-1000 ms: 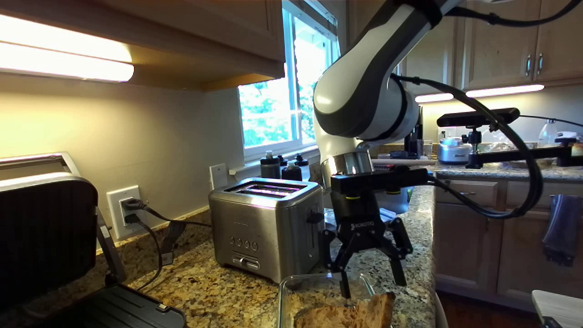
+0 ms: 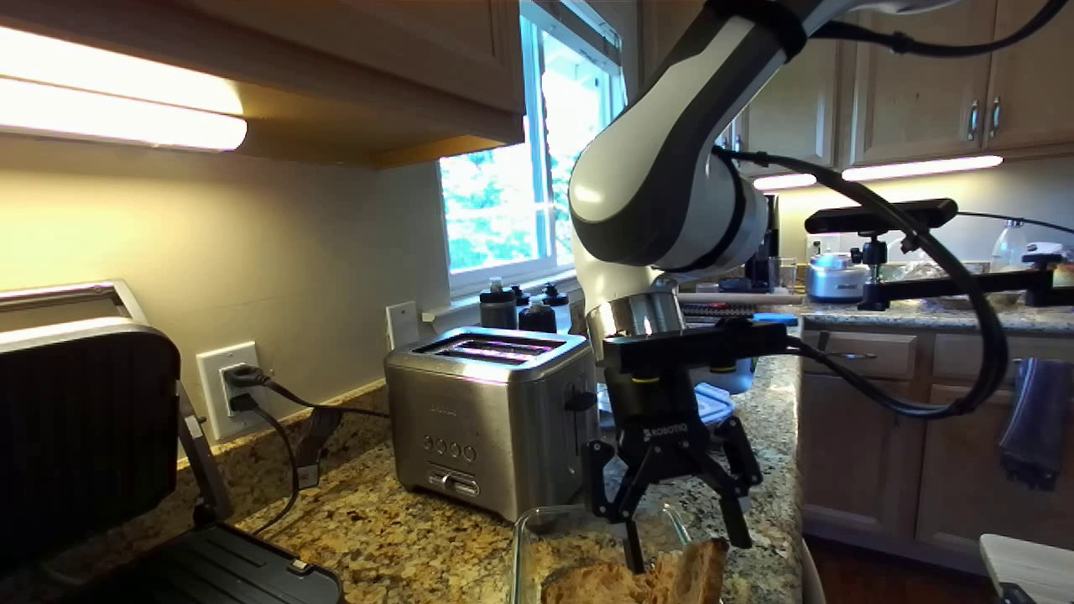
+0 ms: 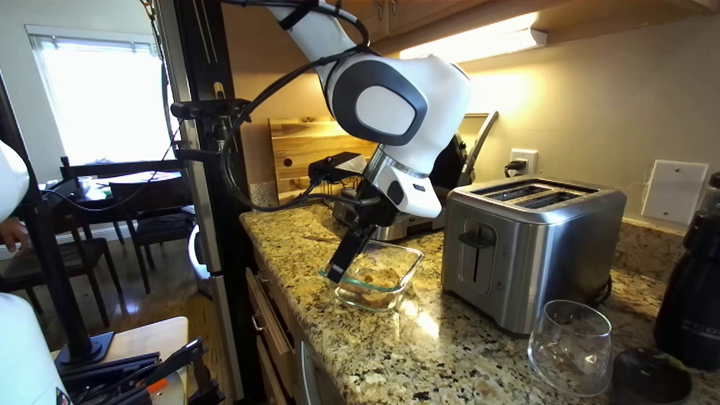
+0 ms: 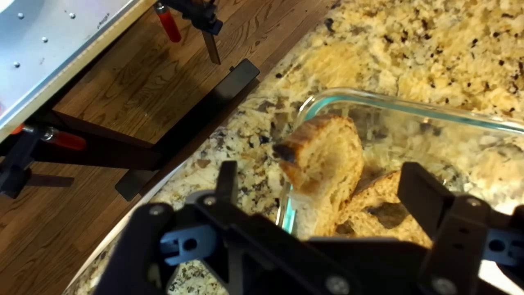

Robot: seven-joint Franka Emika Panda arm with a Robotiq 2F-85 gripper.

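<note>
Two pieces of bread are in a clear glass dish [image 3: 409, 270] on the counter. One bread slice [image 4: 329, 162] leans upright against the dish's wall, its crust above the rim; the other bread piece [image 4: 380, 209] lies lower beside it. My gripper [image 2: 690, 554] points down over the dish, open, with nothing held. In the wrist view one fingertip [image 4: 226, 179] stands outside the dish, left of the leaning slice. The other fingertip [image 4: 417, 189] is over the inside, above the lower piece. Whether either finger touches bread cannot be told.
A steel toaster [image 2: 488, 423] stands close beside the dish, its slots empty as far as shows. An open black grill [image 2: 91, 443] is at the left. A drinking glass [image 3: 570, 351] stands near the toaster. The counter's edge runs close by the dish.
My gripper has come down a little towards the dish, with a slight shift to the left in exterior view 1. Its fingers stay open; the bread and dish have not moved.
</note>
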